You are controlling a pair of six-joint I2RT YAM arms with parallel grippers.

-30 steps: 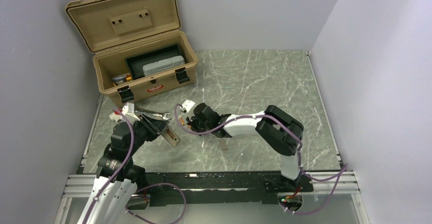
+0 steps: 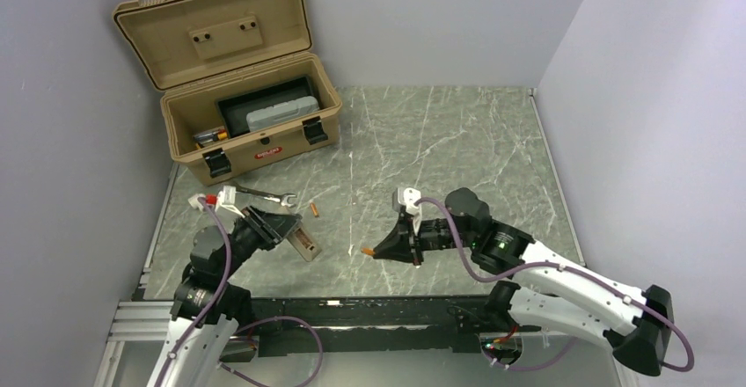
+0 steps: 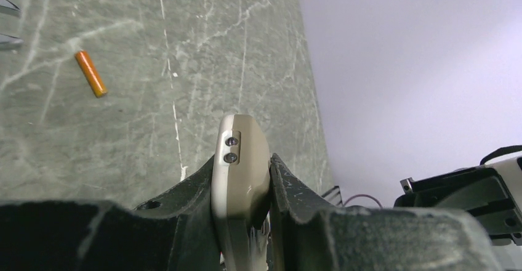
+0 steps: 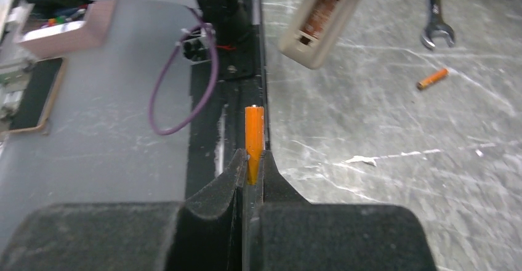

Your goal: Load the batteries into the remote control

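My left gripper (image 2: 280,223) is shut on the beige remote control (image 2: 302,239), held with its battery compartment facing up in the top view; in the right wrist view the open compartment (image 4: 317,15) looks reddish-brown inside. My right gripper is shut on an orange battery (image 4: 253,132), upright in that view, and sits well to the right of the remote in the top view. Another battery (image 2: 314,210) lies on the table behind the remote, seen also in the left wrist view (image 3: 90,74).
A wrench (image 2: 288,200) lies at the left near the open tan toolbox (image 2: 299,138). A white object (image 2: 196,201) is behind my left arm. The middle and back right of the grey table (image 2: 466,132) are clear.
My right arm has swung right and toward the front, carrying the battery away from the loose battery. My left gripper with the remote has shifted slightly right.
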